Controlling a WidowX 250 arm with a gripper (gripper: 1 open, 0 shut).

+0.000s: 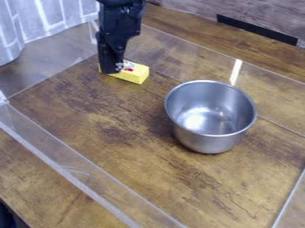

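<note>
My black gripper [113,64] reaches down from the top onto the left part of a yellow box [131,75] with red print, which lies on the wooden table. The fingertips are at or just over the box and look close together; whether anything is between them is too small to tell. To the right of the box stands an empty steel pot [210,116].
The wooden table [131,169] is otherwise clear in front and to the left of the pot. Clear plastic edging runs along the left side, with a white patterned curtain at the upper left.
</note>
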